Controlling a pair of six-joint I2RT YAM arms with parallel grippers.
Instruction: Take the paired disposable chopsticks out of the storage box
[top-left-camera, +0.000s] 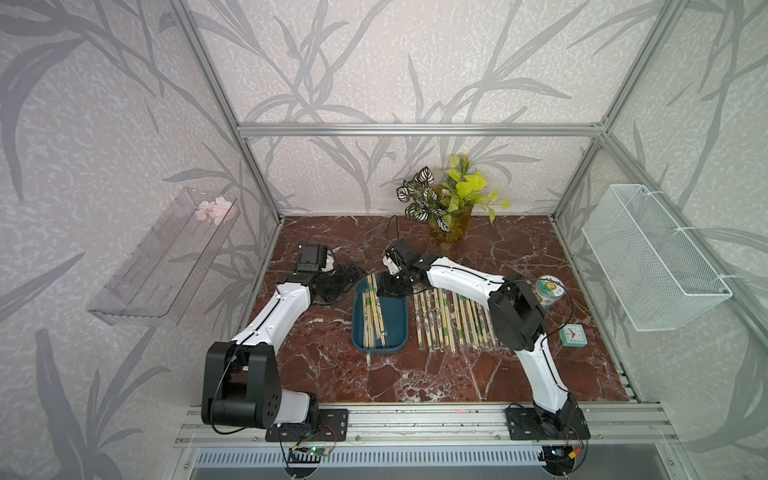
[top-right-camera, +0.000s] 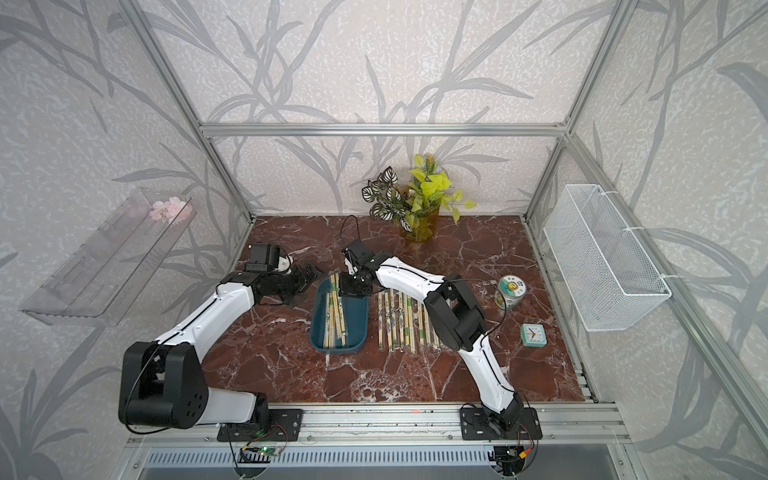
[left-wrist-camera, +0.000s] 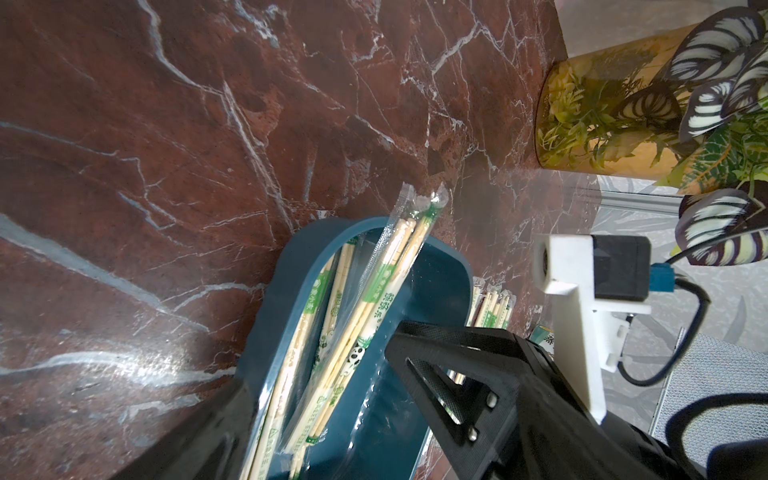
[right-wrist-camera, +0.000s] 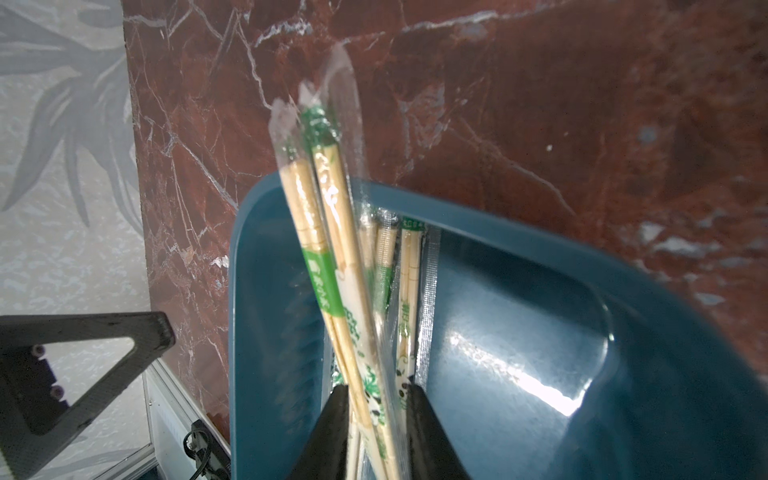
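The blue storage box (top-left-camera: 394, 328) holds several wrapped chopstick pairs; the top pair (right-wrist-camera: 340, 208) leans on its far rim. My right gripper is over the box, its blurred fingertips part open on either side of that pair; whether they touch it I cannot tell. My left gripper (top-left-camera: 342, 280) stands just left of the box, above the table; its fingertips are too dark and blurred to tell how they stand.
More wrapped chopsticks (top-left-camera: 452, 320) lie in a row right of the box. A plant pot (top-left-camera: 448, 228) stands at the back, a round tin (top-left-camera: 549, 289) and clock (top-left-camera: 573, 335) at the right.
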